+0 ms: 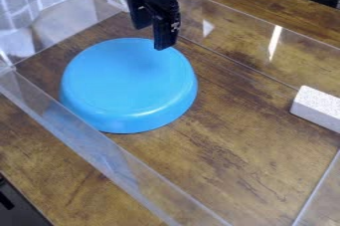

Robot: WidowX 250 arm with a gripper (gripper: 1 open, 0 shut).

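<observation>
My dark gripper hangs at the top centre, just behind and above a large blue round disc that lies on the wooden table. The fingertips are dark against the background, and whether they are apart or holding anything is unclear.
A white speckled block rests at the right. Clear plastic walls run along the left and right sides, with a wrinkled white sheet at the upper left. The wooden surface right of and below the disc is otherwise bare.
</observation>
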